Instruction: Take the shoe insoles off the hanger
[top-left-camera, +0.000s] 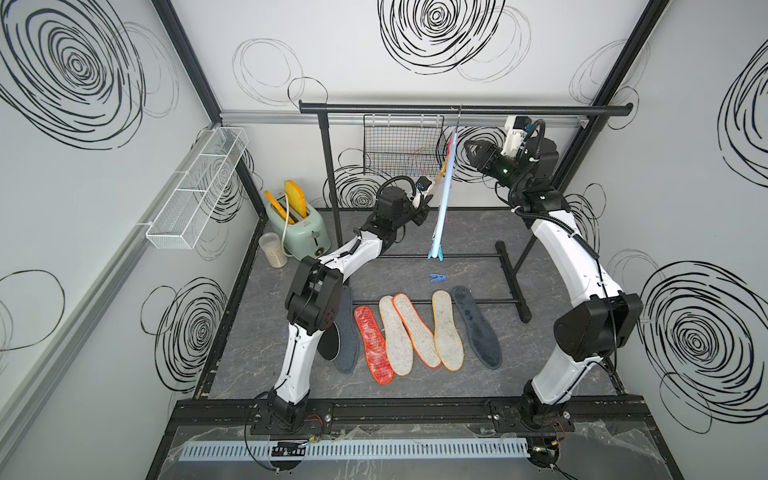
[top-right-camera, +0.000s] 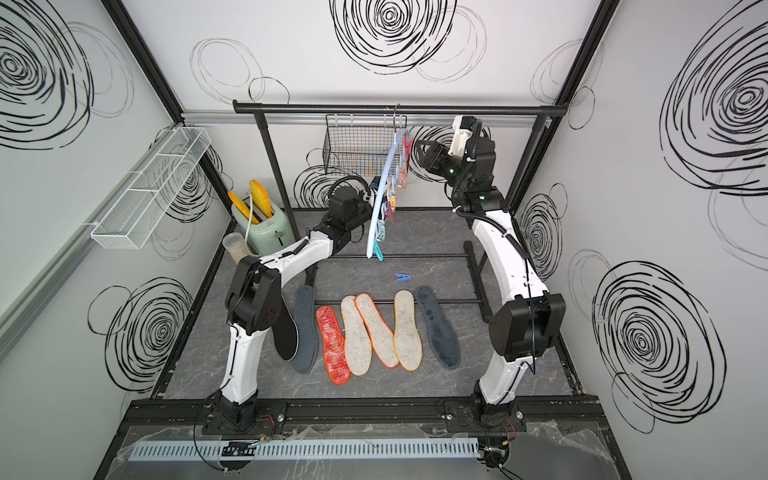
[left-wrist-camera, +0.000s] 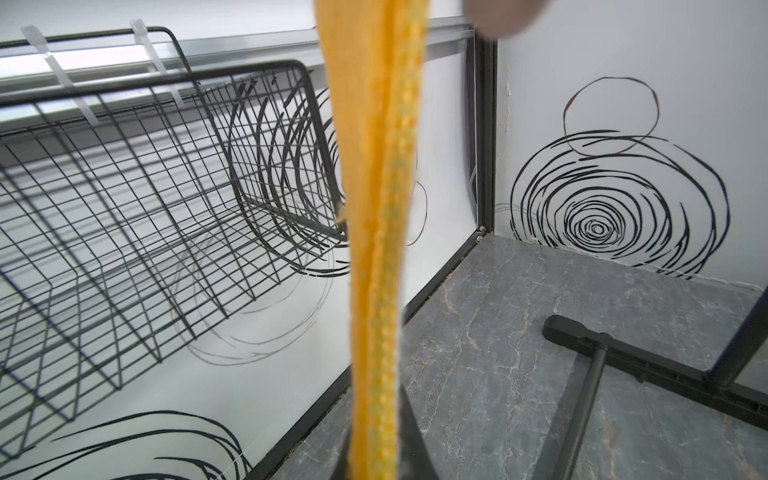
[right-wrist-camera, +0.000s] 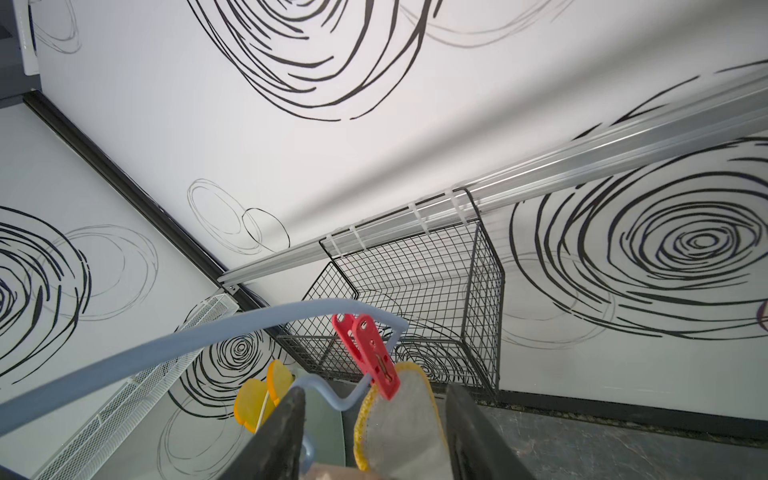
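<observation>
The pale blue hanger (top-left-camera: 445, 196) hangs from the black rail. A red clip (right-wrist-camera: 376, 360) on it pinches the top of a yellow-edged insole (right-wrist-camera: 400, 424). In the left wrist view that insole (left-wrist-camera: 376, 240) runs edge-on down to dark fingers (left-wrist-camera: 416, 448) at the bottom. My left gripper (top-left-camera: 426, 206) is shut on its lower end. My right gripper stands open beside the hanger, its fingers apart, with the clip and insole seen beyond the gap. Several insoles, including a red one (top-left-camera: 374, 345) and a dark grey one (top-left-camera: 477, 328), lie on the floor in front.
A loose blue clip (top-left-camera: 437, 277) lies on the floor below the hanger. Behind is a black wire basket (top-left-camera: 403, 148); a green toaster (top-left-camera: 308, 236) stands at the left. The rack's foot (top-left-camera: 513, 281) and lower bars cross the floor. Floor at front right is clear.
</observation>
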